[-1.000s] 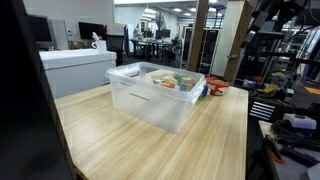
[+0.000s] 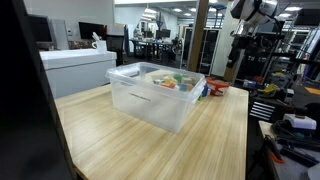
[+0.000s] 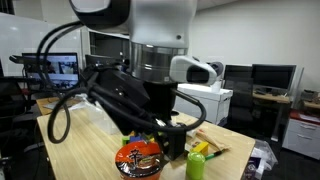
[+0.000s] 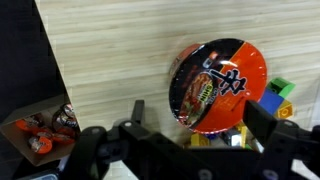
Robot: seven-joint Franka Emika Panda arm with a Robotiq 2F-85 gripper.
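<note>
A round tub (image 4: 215, 85) with a black and orange-red lid and white characters lies on the table in the wrist view. It shows as a red-topped round tub (image 3: 140, 158) low in exterior view 2, partly covered by the arm. My gripper is open above it, its two dark fingers spread on either side of the tub's near part, with nothing held between them. In exterior view 1 the gripper (image 2: 242, 45) hangs well above the table's far right end.
A clear bin (image 2: 155, 98) with colourful contents stands mid-table. Coloured blocks (image 4: 282, 88) lie beside the tub, and a green object (image 3: 195, 165) is close by. An open box (image 4: 40, 132) with red packets sits at lower left. The table's front (image 2: 130, 150) is bare.
In exterior view 1 the arm has moved leftward and away from the camera, toward the table's far end. The bin and table things have stayed put.
</note>
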